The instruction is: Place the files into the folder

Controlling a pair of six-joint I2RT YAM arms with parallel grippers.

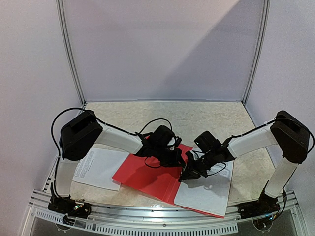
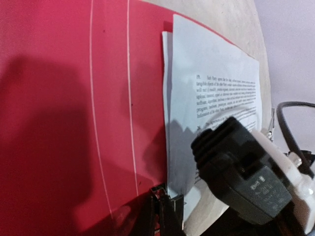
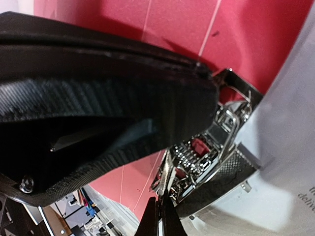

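The red folder (image 1: pixel 142 174) lies open, angled, with white sheets (image 1: pixel 204 194) on its right half under my right arm. Printed text shows on them in the left wrist view (image 2: pixel 221 83). A metal clip mechanism (image 3: pixel 202 147) sits at the inner edge of those sheets. My left gripper (image 1: pixel 178 160) and right gripper (image 1: pixel 186 172) are close together over the fold by the clip. Both are shut, with nothing clearly visible between their fingers; the clip partly obscures the tips.
Another stack of white paper (image 1: pixel 93 167) lies left of the folder, partly under the left arm. The back of the table (image 1: pixel 206 115) is clear, bounded by panels.
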